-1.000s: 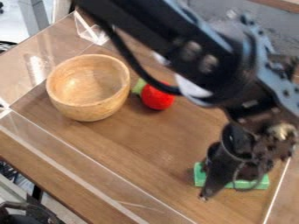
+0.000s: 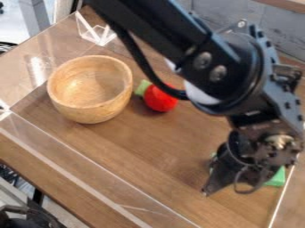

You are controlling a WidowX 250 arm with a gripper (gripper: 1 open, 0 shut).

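Observation:
My gripper (image 2: pixel 217 182) is low over the right part of the table, fingertips pointing down and toward the front; whether it is open or shut is hard to make out. A green block (image 2: pixel 274 178) lies behind it, mostly hidden by the gripper. A wooden bowl (image 2: pixel 89 89) stands at the left, and a red object with a green top (image 2: pixel 159 98) lies right of it, partly behind the arm.
The wooden table (image 2: pixel 131 165) is clear in the middle and front. A grey wall (image 2: pixel 268 22) runs along the back. Clear plastic panels line the table's left and front edges.
The gripper now covers more of the green block. The bowl is unmoved.

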